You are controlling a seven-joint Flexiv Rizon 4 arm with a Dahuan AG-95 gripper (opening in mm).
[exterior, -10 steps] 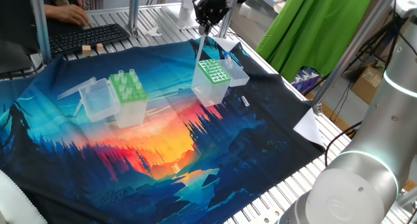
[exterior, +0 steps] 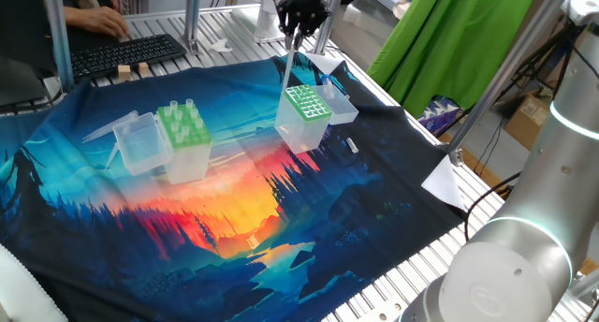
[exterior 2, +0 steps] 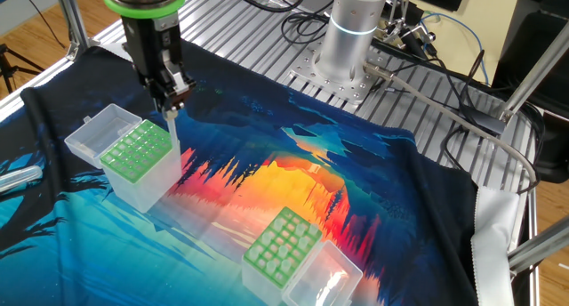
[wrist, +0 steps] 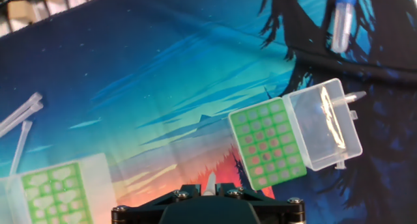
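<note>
My gripper (exterior 2: 169, 108) is shut on a long translucent pipette tip (exterior 2: 174, 137), which hangs roughly upright below the fingers. In the first exterior view this tip (exterior: 286, 71) comes down at the far-left corner of a clear box with a green grid rack (exterior: 308, 102); whether it touches the rack cannot be told. The wrist view has the held tip (wrist: 210, 183) end-on, to the left of that green rack (wrist: 267, 142), whose holes look empty. A second box with a green rack (exterior: 183, 124) stands further left, with several tips poking out of its top.
Both boxes have open clear lids, one lid (wrist: 324, 123) with a tip lying across it. Loose tips (wrist: 21, 113) lie beyond the second box. A blue-capped tube (wrist: 343, 23) rests on the printed cloth (exterior: 253, 224), which is clear between the boxes.
</note>
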